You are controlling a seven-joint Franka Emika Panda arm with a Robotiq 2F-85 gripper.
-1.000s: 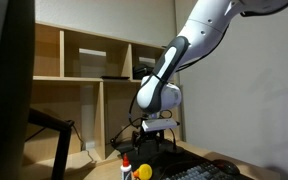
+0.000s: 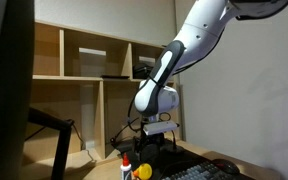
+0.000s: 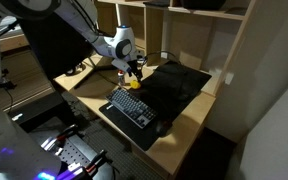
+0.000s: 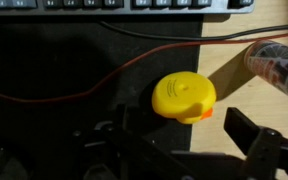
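A yellow rounded toy with a small orange part (image 4: 184, 95), perhaps a rubber duck, sits at the edge of the black mat in the wrist view. It shows also low in exterior view 1 as a yellow shape (image 2: 144, 172). My gripper is open above the table, its dark fingers spread at the bottom of the wrist view with nothing between them. The toy appears just ahead of the fingertips in that view. From the side, the gripper (image 2: 157, 129) hangs clear above the toy.
Right beside the toy stands a bottle or can with a printed label (image 4: 279, 68). A keyboard (image 3: 132, 106) lies on the black mat, with a dark mouse (image 3: 164, 127) farther along. Thin red and black cables cross the mat. Wooden shelves (image 2: 79, 65) rise behind.
The gripper has shifted and turned very slightly in exterior view 1. The toy, bottle and keyboard look unmoved.
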